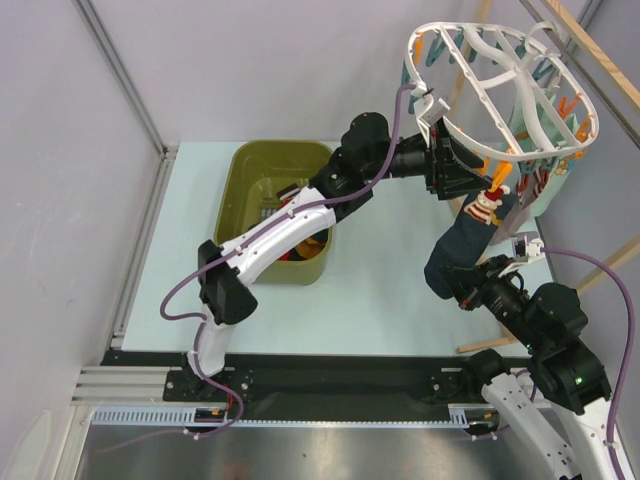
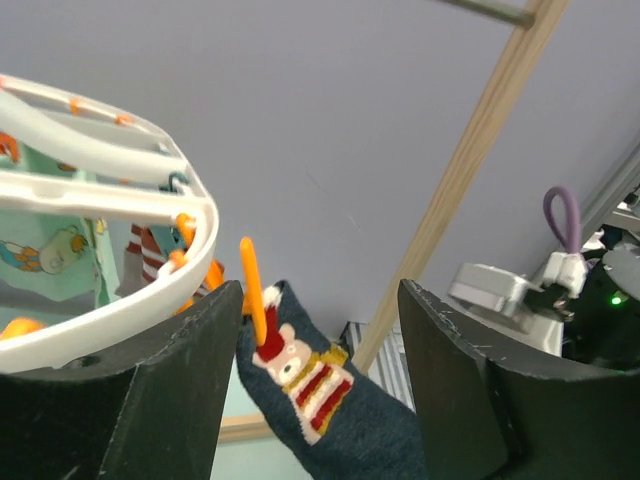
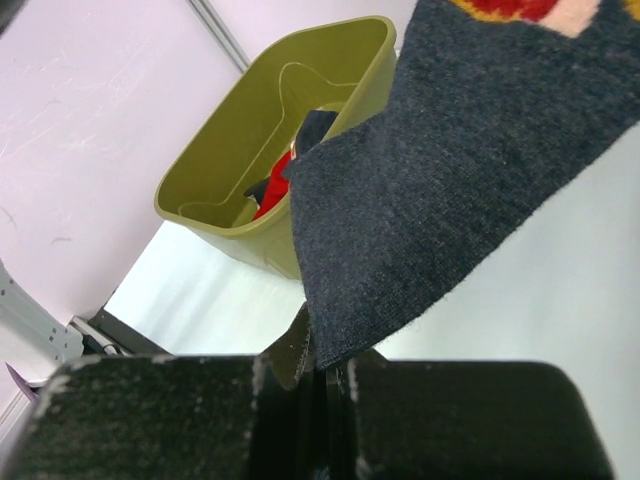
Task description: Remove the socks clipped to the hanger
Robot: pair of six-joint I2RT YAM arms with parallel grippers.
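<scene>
A dark grey sock with a red, white and orange figure hangs below the white hanger. An orange clip sits at the sock's upper end in the left wrist view. My left gripper is open at the hanger's rim; its fingers stand on either side of the clip's area without closing on it. The sock's lower end is pinched by my right gripper, shut on the thin cloth. The sock stretches up and right from those fingertips.
An olive bin with several dark and red items stands on the white table. Other clipped socks, such as a green one, hang from the hanger. A wooden pole rises behind it. The table's middle is free.
</scene>
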